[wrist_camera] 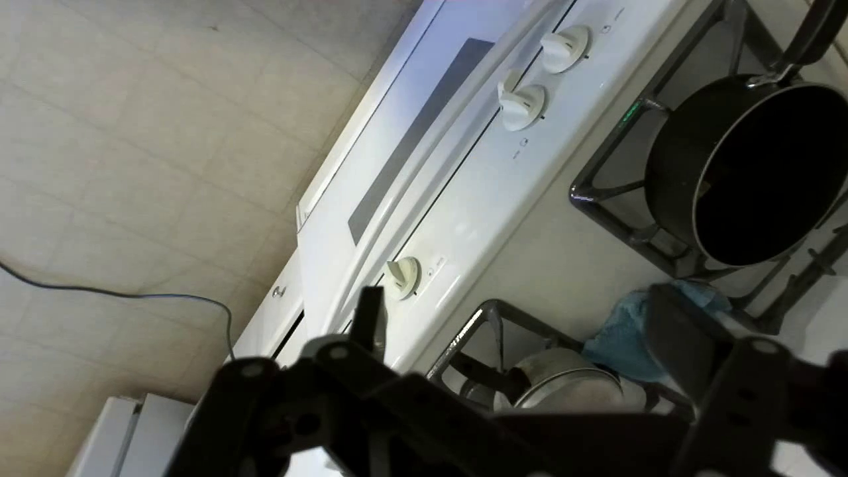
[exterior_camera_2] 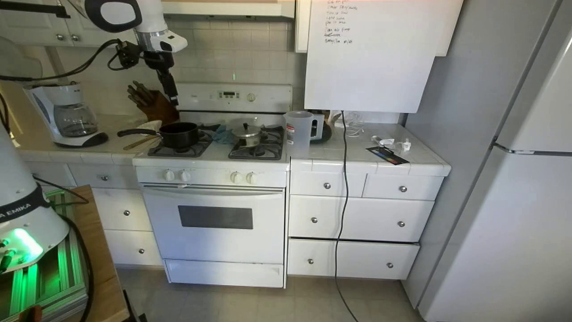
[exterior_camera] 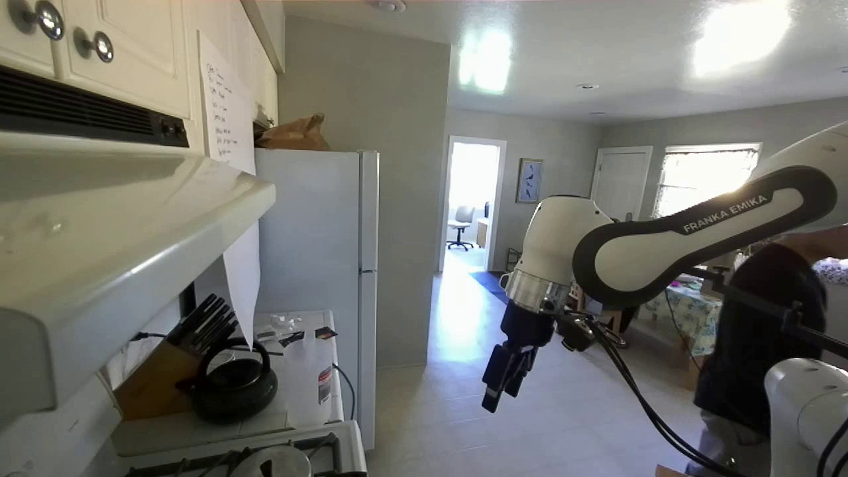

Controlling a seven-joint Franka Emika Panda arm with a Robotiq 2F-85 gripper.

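In the wrist view the fingers of my gripper stand wide apart, so it is open, and nothing is held between them. Beyond the gap lie the white stove, a blue cloth (wrist_camera: 624,338) and a silver lidded pot (wrist_camera: 566,388), partly hidden by the gripper. A black saucepan (wrist_camera: 680,171) rests on a burner, its handle toward the upper right. Exterior view 2 has the gripper (exterior_camera_2: 174,101) hanging in the air, pointing down, above the saucepan (exterior_camera_2: 177,140) in the picture. Exterior view 1 also has the gripper (exterior_camera: 502,389) clear of the counter.
A knife block (exterior_camera_2: 161,110) and a coffee maker (exterior_camera_2: 67,115) occupy the left counter. Right of the stove are a clear pitcher (exterior_camera_2: 300,134), a black kettle (exterior_camera: 234,389) and small items. A hanging paper sheet (exterior_camera_2: 370,69) covers the wall. At right, a person (exterior_camera: 735,342) stands near the arm.
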